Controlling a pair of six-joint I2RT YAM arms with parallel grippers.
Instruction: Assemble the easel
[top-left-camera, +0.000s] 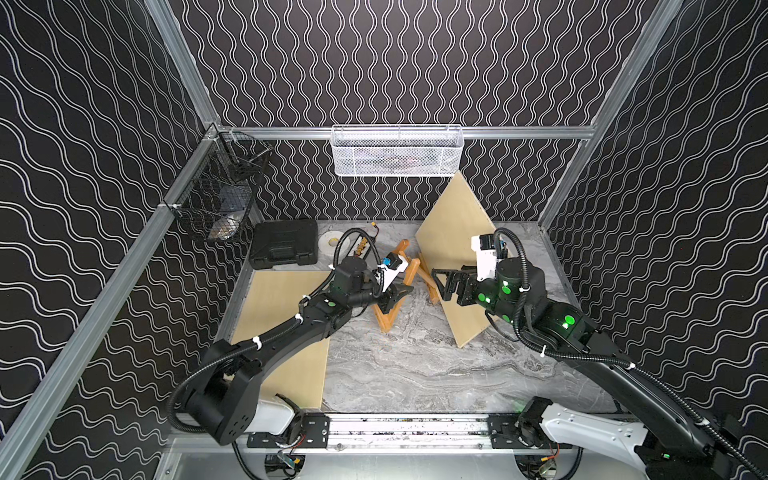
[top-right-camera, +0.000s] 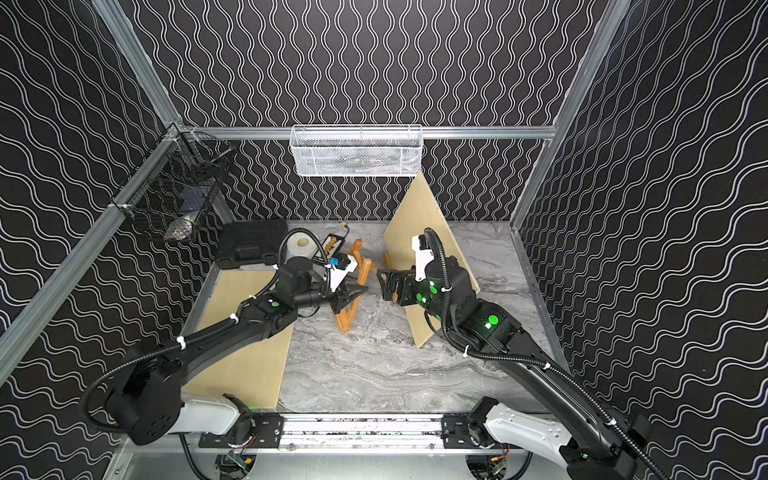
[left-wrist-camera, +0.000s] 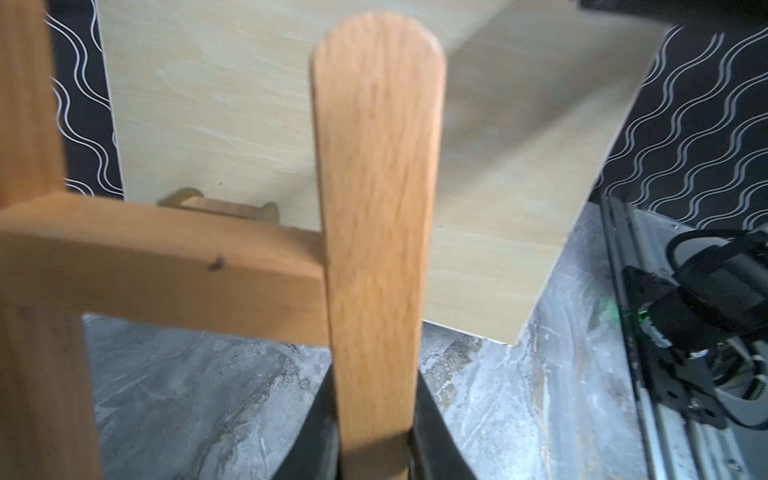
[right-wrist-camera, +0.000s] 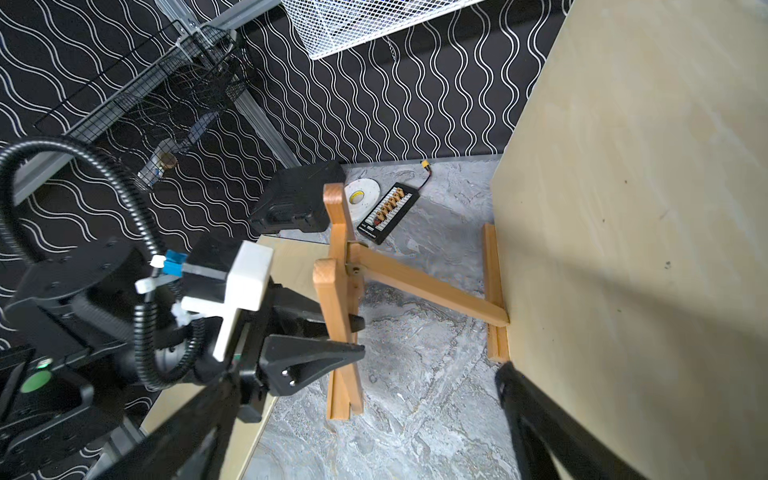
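A wooden easel frame (right-wrist-camera: 424, 288) stands mid-table with a crossbar (left-wrist-camera: 160, 264). My left gripper is shut on its upright post (left-wrist-camera: 376, 200). A pale board (right-wrist-camera: 624, 200) stands slanted to the right of the frame, a short wooden bar (right-wrist-camera: 493, 280) low at its left side; whether the frame's leg touches it is unclear. My right gripper (top-left-camera: 448, 284) hangs open in front of the board, higher than the frame's joint, with nothing visible between its fingers.
A second board (top-left-camera: 280, 352) lies flat at the left. Behind are a black case (top-left-camera: 284, 244), a tape roll (right-wrist-camera: 361, 192) and a connector strip (right-wrist-camera: 388, 212). A white basket (top-left-camera: 397, 152) hangs on the back wall. Bare marble shows at front centre.
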